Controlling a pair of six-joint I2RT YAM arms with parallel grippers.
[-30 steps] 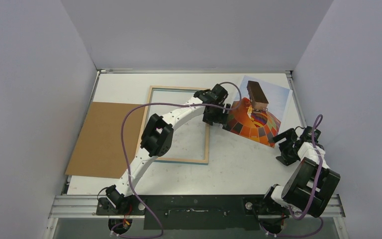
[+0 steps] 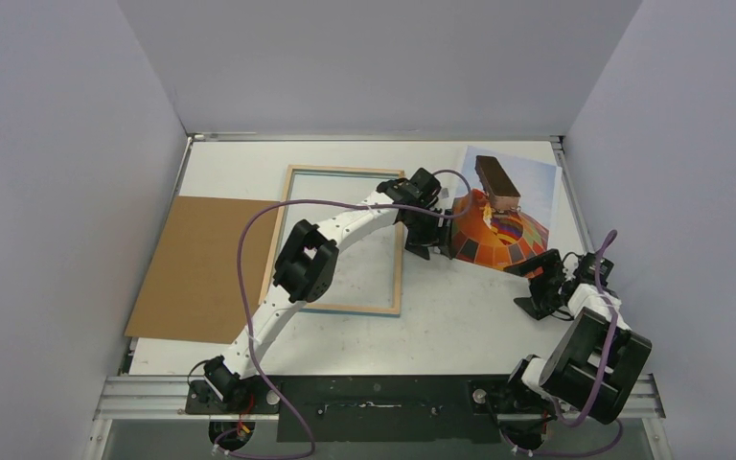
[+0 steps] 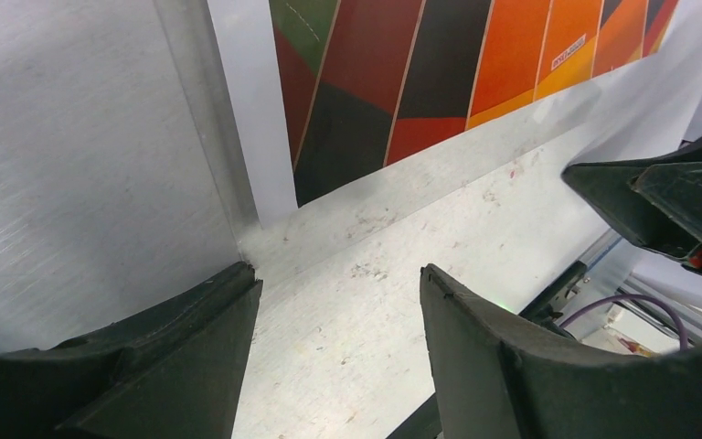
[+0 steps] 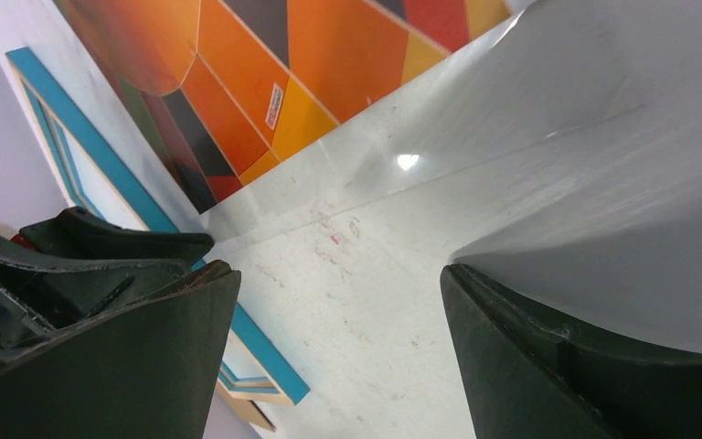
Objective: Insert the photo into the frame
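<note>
The hot-air-balloon photo (image 2: 500, 244) lies askew on the white table, right of the wooden frame (image 2: 396, 278). My left gripper (image 2: 432, 247) is at the photo's near left corner, fingers parted. In the left wrist view, that corner of the photo (image 3: 347, 119) with its pale edge lies just beyond the fingertips, and nothing is between them. My right gripper (image 2: 522, 286) is open by the near right corner. In the right wrist view, the photo (image 4: 292, 64) lies beyond its empty fingers; a clear strip (image 4: 475, 119) borders the print.
A brown backing board (image 2: 192, 278) rests at the left, partly under the frame. Purple cables (image 2: 241, 259) loop over the left arm. Bare table (image 2: 460, 331) lies in front of the photo. Walls enclose the back and sides.
My left gripper has shifted slightly right and toward the front, and its fingers have spread wider. The right gripper has edged left, covering the photo's near right corner. The photo has turned and now lies straighter.
</note>
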